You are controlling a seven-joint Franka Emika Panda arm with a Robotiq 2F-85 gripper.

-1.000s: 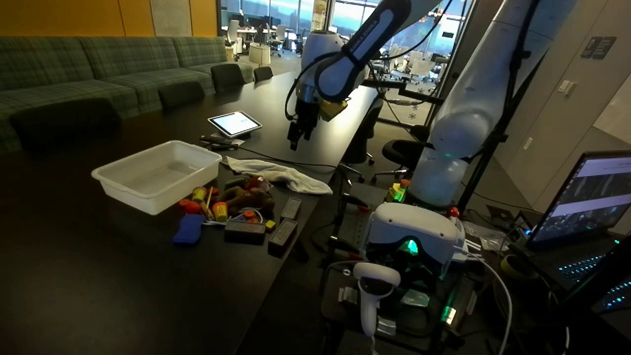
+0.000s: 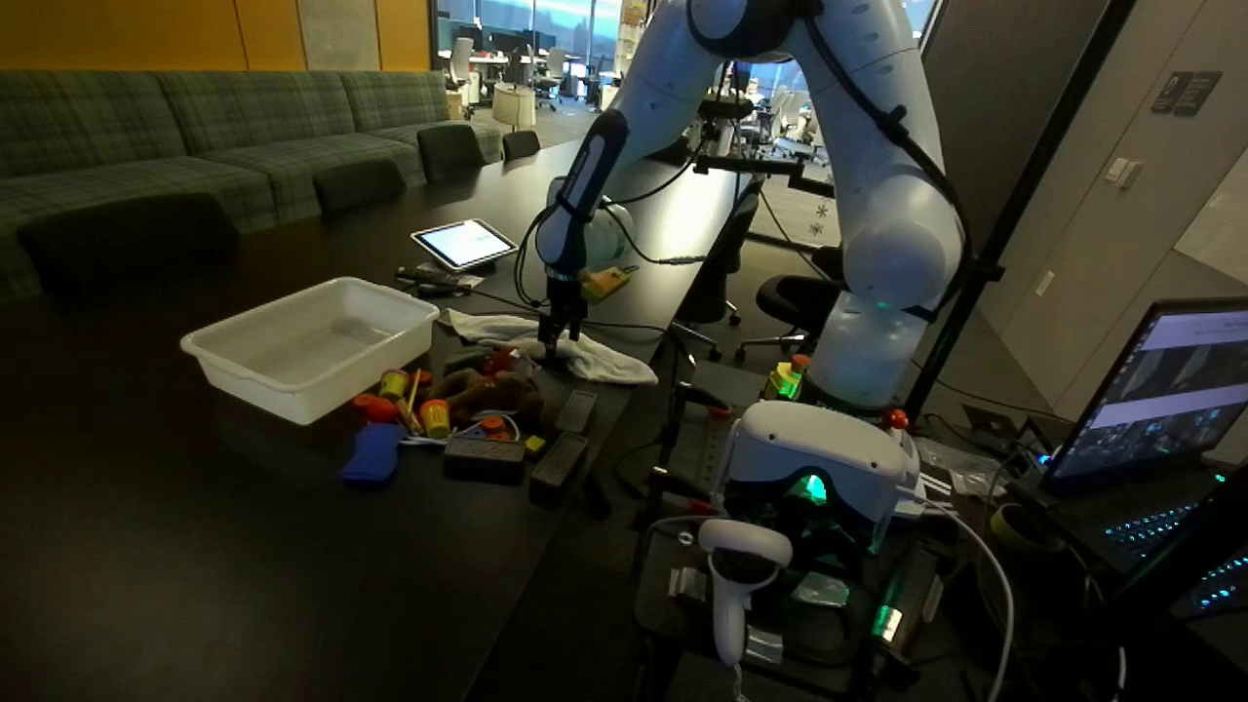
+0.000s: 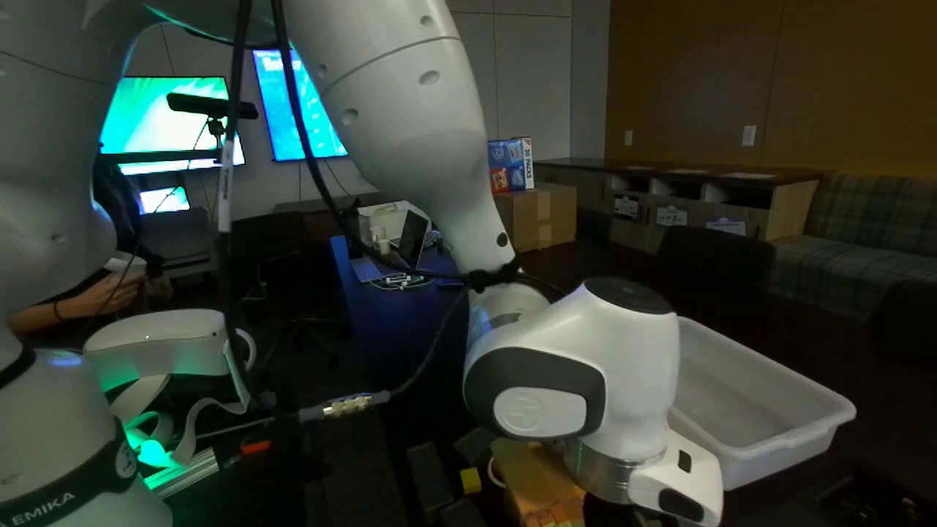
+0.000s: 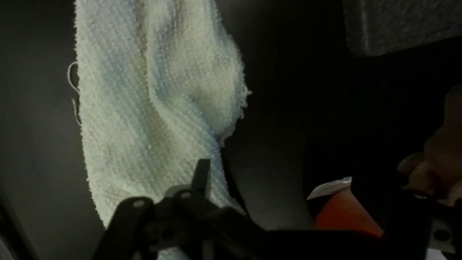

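A crumpled white towel (image 2: 597, 356) lies on the dark table, stretching from beside the white tub (image 2: 310, 349) toward the right edge. My gripper (image 2: 562, 339) points down right over the towel's middle. In the wrist view the towel (image 4: 147, 99) fills the left half, and one dark finger (image 4: 201, 175) stands above its right margin. The fingers are open and wide apart; no object is held between them. Whether the fingertips touch the cloth cannot be made out. The tub looks empty.
Beside the towel sits a pile with a brown plush toy (image 2: 497, 396), a yellow tub (image 2: 434, 417), a blue item (image 2: 373, 452) and dark blocks (image 2: 485, 458). A tablet (image 2: 464, 244) and a black cable lie behind. The table's left front is bare.
The arm has come down and nearer from above the table's far part, bringing the gripper to the towel. The towel, tub and pile look unmoved.
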